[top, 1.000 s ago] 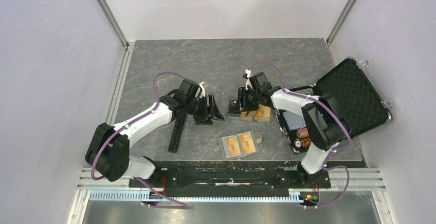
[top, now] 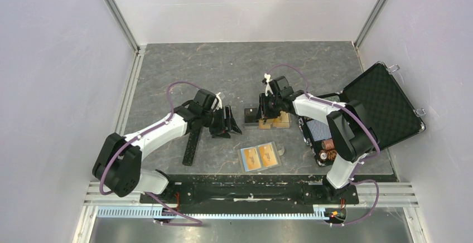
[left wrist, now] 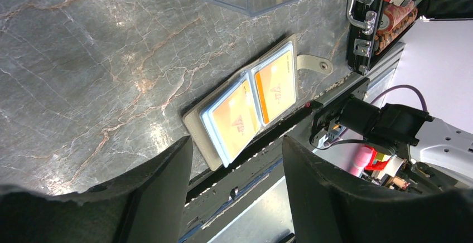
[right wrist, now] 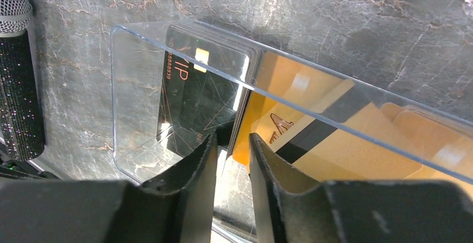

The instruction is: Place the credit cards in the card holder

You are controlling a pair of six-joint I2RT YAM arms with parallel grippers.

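Observation:
The card holder, a flat sleeve with a strap, lies near the table's front edge; two orange-and-blue cards show in its pockets. Behind it stands a clear box with black cards at one end and orange cards at the other. My right gripper is down at the box, part open, its fingertips either side of the black stack's edge. Whether they touch the cards cannot be told. My left gripper is open and empty, left of the box.
A black microphone lies under the left arm. At the right an open black case holds several items. The rear of the table is bare.
Over the last second the clear box has shifted slightly left and back, and my right gripper with it. The left arm has barely moved, and the card holder stays put.

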